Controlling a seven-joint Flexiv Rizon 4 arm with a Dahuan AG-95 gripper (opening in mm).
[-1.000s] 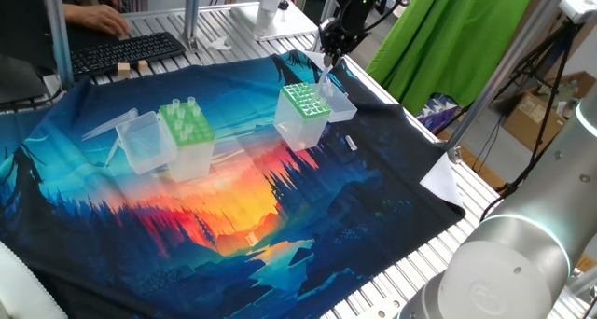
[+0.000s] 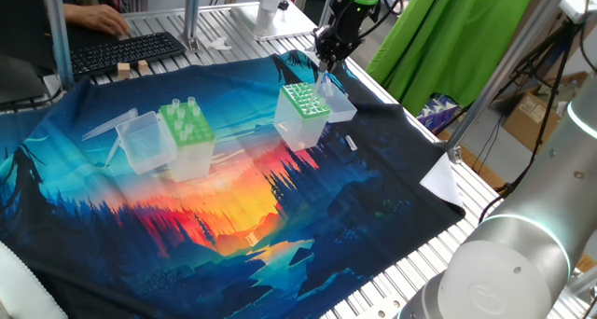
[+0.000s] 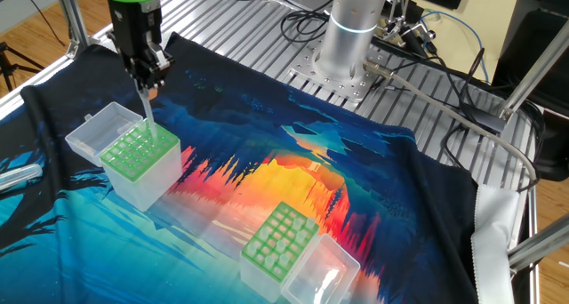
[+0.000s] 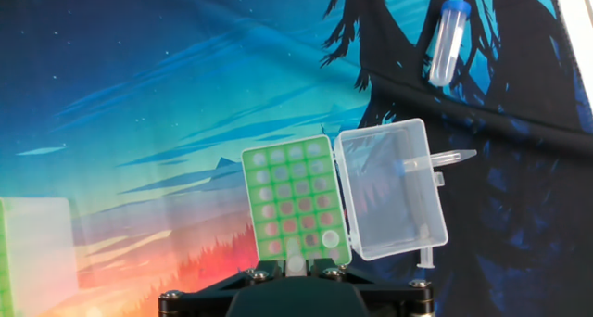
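Observation:
My gripper [image 3: 149, 84] is shut on a clear pipette tip [image 3: 148, 113], which points downward over the near-side corner region of a green-topped tip rack [image 3: 140, 155]. In the wrist view that rack [image 4: 295, 198] lies just ahead of the gripper, and the held tip [image 4: 295, 259] overlaps its front row. Whether the tip's lower end is inside a hole, I cannot tell. One small pale tip top [image 4: 331, 238] shows in the rack's front right; most other holes look empty. A second green-topped rack [image 2: 187, 123] has several tips standing up from it.
Open clear lids [image 4: 391, 192] [image 2: 146, 142] adjoin both racks. Loose tips [image 4: 452, 158] lie by the first lid, and a blue-capped tube [image 4: 450, 42] lies farther off. A keyboard [image 2: 127, 52] and a person's hand [image 2: 100, 19] are at the table's back. Cloth between the racks is clear.
My gripper has shifted slightly left and down in exterior view 1, with the tip still in it above the same rack. Both racks stay where they were.

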